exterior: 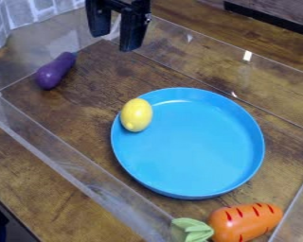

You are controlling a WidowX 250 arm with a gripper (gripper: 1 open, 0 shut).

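Note:
A black gripper (116,31) hangs at the top centre of the camera view, fingers pointing down and spread apart, with nothing visible between them; its upper part is cut off by the frame. A blue plate (192,156) lies on the wooden table, with a yellow egg-shaped object (136,115) on its left part. A purple eggplant-like toy (56,72) lies at the upper left, below and left of the gripper. An orange carrot toy (242,221) with a pale green top is at the bottom right.
Clear plastic walls border the wooden work area (91,113) on several sides. Bare wood shows left of the plate and at the upper right.

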